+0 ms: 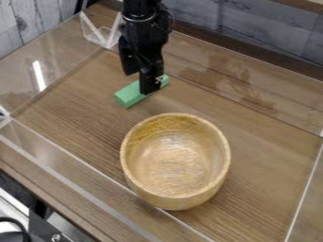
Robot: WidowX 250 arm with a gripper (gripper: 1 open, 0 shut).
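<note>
A green, flat oblong object (134,95) lies tilted on the wooden table in the upper middle. My black gripper (142,70) hangs just above it at its far end, open, with its fingers apart. Whether the fingertips touch the object is hard to tell.
A large beige round bowl (175,161) fills the lower middle of the wooden table (259,85). A clear plastic item at the upper left edge is hard to make out. The table's right side and left middle are clear.
</note>
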